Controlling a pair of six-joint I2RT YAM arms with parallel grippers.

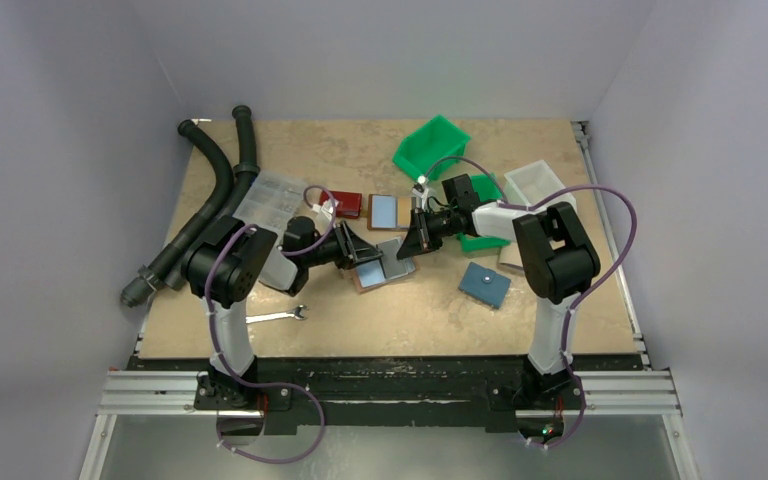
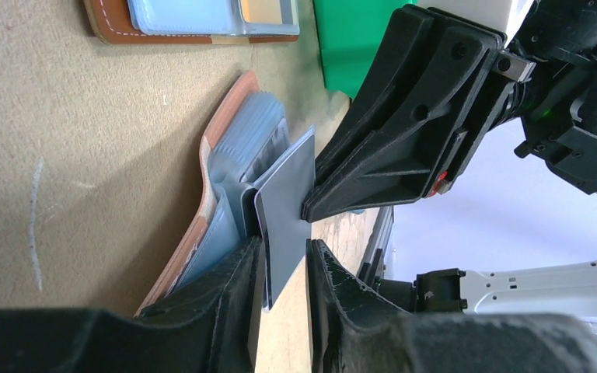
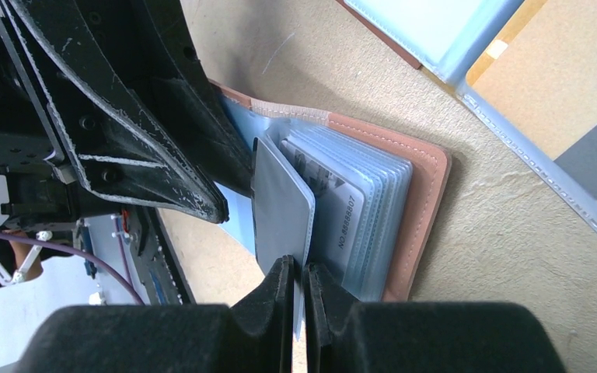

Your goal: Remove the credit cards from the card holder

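Observation:
The open card holder (image 3: 416, 210), tan-edged with clear blue sleeves, lies at the middle of the table between both grippers. A grey card (image 2: 286, 210) stands tilted up at its sleeves; a card numbered 8888807 (image 3: 330, 210) shows behind clear plastic. My left gripper has its fingertips at the grey card's near part in the left wrist view, slightly apart. My right gripper is at the card's edge in the right wrist view, fingertips close together; whether either grips it is hard to tell.
A second open holder (image 1: 384, 212) and a red holder (image 1: 341, 203) lie behind. A blue holder (image 1: 484, 285) is at right, with green bins (image 1: 430, 148), a wrench (image 1: 275, 315) and black pipes (image 1: 206, 200) around. The front middle is clear.

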